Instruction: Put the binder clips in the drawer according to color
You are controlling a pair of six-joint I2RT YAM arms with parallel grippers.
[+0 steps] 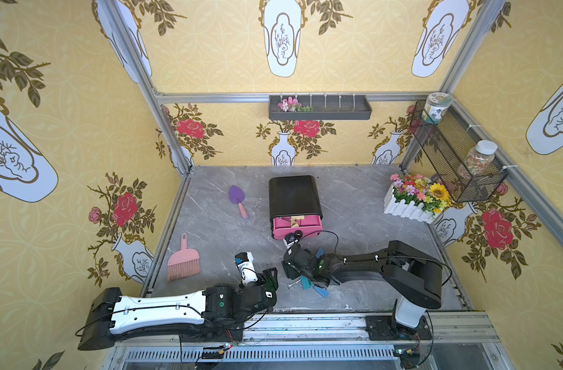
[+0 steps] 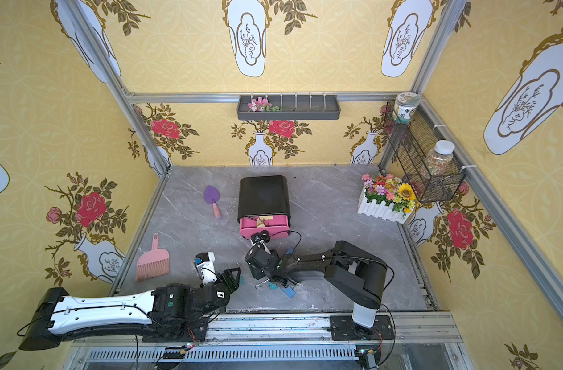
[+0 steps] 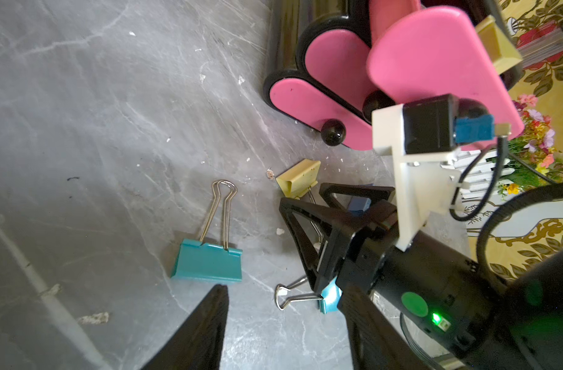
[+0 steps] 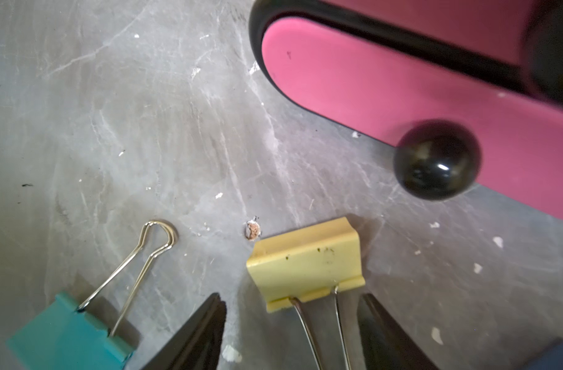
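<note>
The black cabinet (image 1: 293, 192) stands mid-table, its top pink drawer (image 1: 297, 228) pulled out with yellow clips inside. A loose yellow binder clip (image 4: 309, 262) lies on the table; my right gripper is over its wire handles, fingers part open, one finger on each side and no grip showing. In the left wrist view, a teal clip (image 3: 207, 261) lies ahead of my left gripper, which is part open and empty. Another teal clip (image 3: 330, 297) sits partly behind the right gripper. A blue clip (image 1: 320, 291) lies near the front, under the right arm.
A pink brush (image 1: 183, 262) and a purple trowel (image 1: 237, 198) lie on the left. Flowers in a white planter (image 1: 411, 209) stand at the right. The drawer's black knob (image 4: 437, 159) is close to the right gripper. Free table lies left of the cabinet.
</note>
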